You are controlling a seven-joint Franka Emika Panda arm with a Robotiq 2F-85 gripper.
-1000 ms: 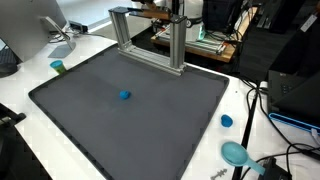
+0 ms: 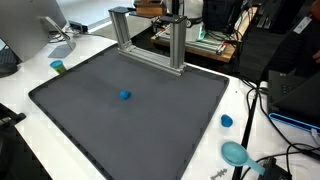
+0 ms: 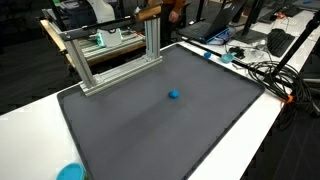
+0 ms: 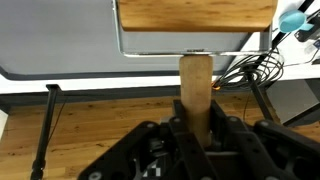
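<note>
In the wrist view a tool with a pale wooden handle stands in front of the camera. A thin metal frame runs crosswise at the handle's far end, beside a broad wooden block. My gripper is shut on the handle, its dark fingers partly hidden in shadow. The tool's tan wood also appears at the top of exterior view 2, above and behind the grey rack. Most of the arm lies outside the exterior views.
A grey mat with a small blue piece has mostly bare surface. The metal rack stands at its edge. A teal scoop, a blue disc and a blue-topped cup lie around it. Cables lie near the table edge.
The tool's wooden part at the top of exterior view 1 has shifted slightly. The mat and the objects on the table look unmoved.
</note>
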